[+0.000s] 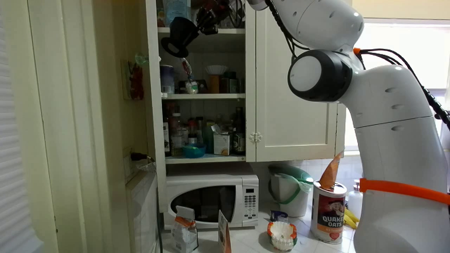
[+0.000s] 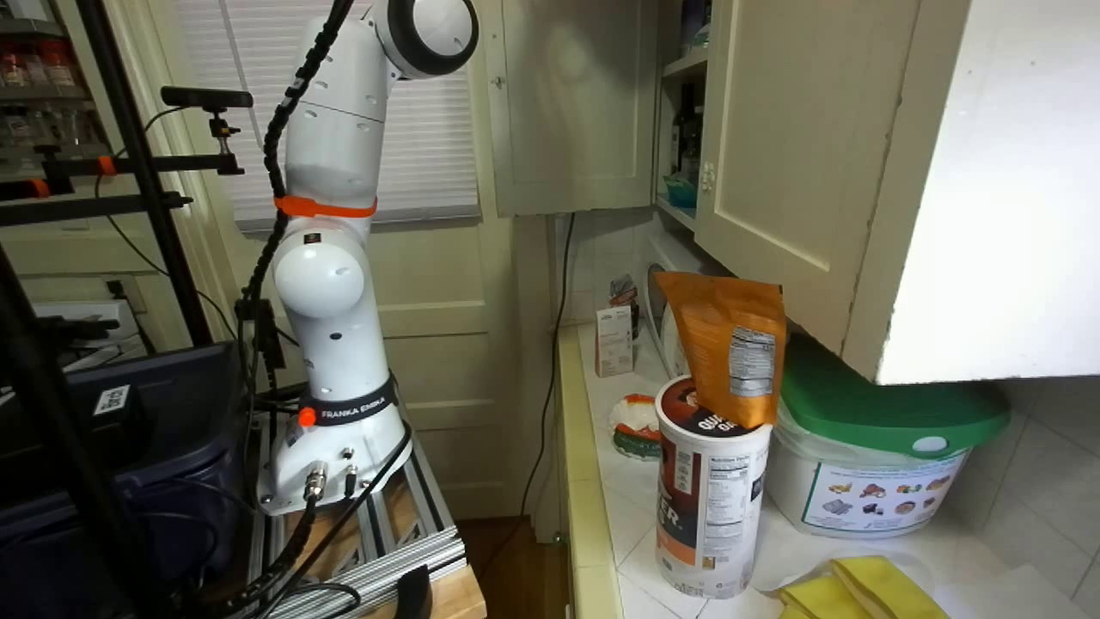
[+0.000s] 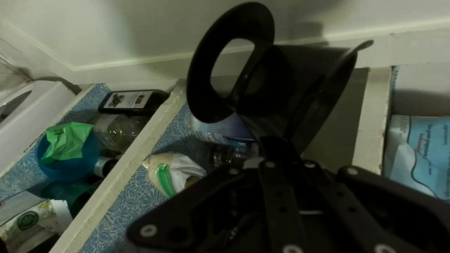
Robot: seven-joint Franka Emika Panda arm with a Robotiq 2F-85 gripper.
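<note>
A black cone-shaped dripper with a wide flange [image 1: 181,37] hangs tilted in front of the open cupboard, about level with its upper shelf edge. My gripper [image 1: 200,27] is shut on it. In the wrist view the black dripper [image 3: 291,80] fills the upper middle, its ring-like base toward the left. The fingers [image 3: 278,154] of my gripper meet at its wall, though the dark parts blend together there. Exterior view 2 shows neither the gripper nor the dripper.
Below the dripper, the middle shelf [image 1: 204,96] holds a blue canister [image 1: 167,79], a small bag [image 1: 192,86] and a white fluted bowl [image 1: 217,70]. Bottles and a blue bowl [image 1: 194,151] crowd the lower shelf. A closed cupboard door [image 1: 295,97] stands to the right.
</note>
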